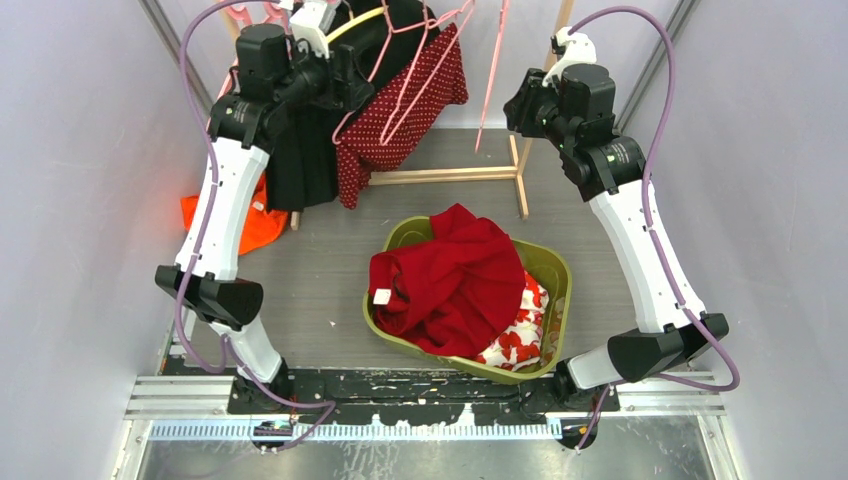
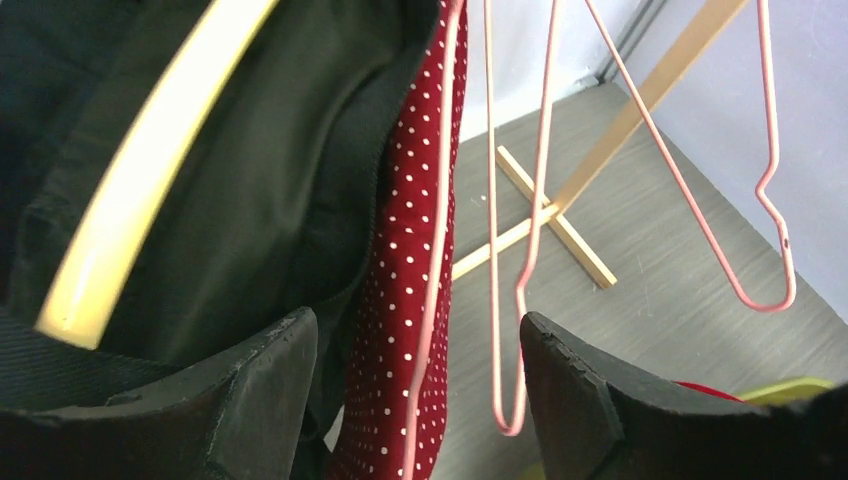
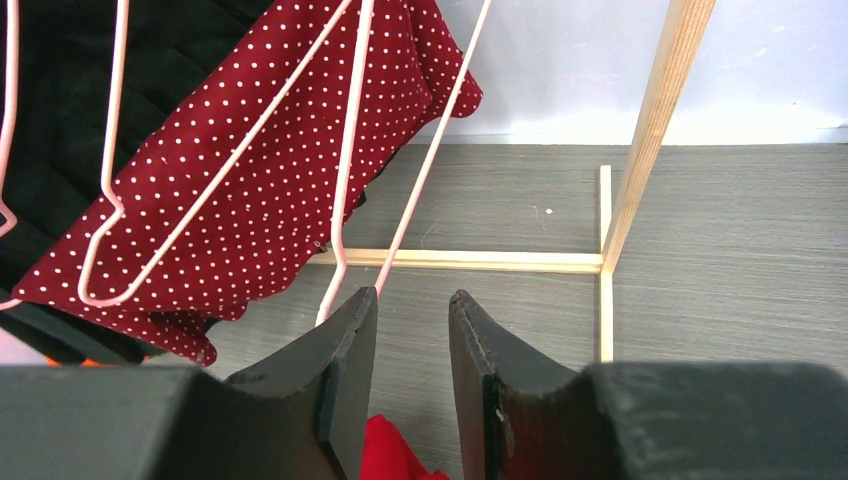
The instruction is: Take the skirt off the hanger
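A black garment on a yellow hanger and a red dotted garment hang on the rack among pink hangers. Which is the skirt I cannot tell. My left gripper is at the black garment and hangers; in its wrist view its fingers stand apart, the dotted cloth and a pink wire visible beyond the gap. My right gripper is right of the rack's clothes, its fingertips slightly apart with nothing between them.
A green basket holding red and floral clothes stands on the floor in front. An orange cloth lies at the left. The rack's wooden post rises at the right. Walls flank both arms.
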